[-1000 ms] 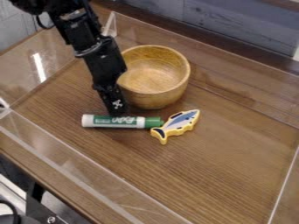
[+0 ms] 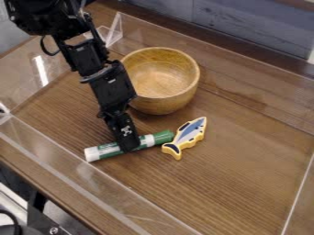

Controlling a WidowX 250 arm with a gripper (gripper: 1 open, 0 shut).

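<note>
My gripper point(image 2: 125, 141) is down on a green and white marker-like stick point(image 2: 154, 138) lying on the wooden table point(image 2: 233, 188). Its dark fingertips sit over the stick's middle; whether they are closed on it cannot be told. A yellow, white and blue fish-shaped toy point(image 2: 185, 138) lies just right of the stick.
A large tan bowl point(image 2: 167, 75) stands behind the stick, right of the arm. The right and front parts of the table are clear.
My gripper has moved down and toward the front onto the stick. The stick is now tilted, its left end farther toward the front. The fish toy has shifted slightly.
</note>
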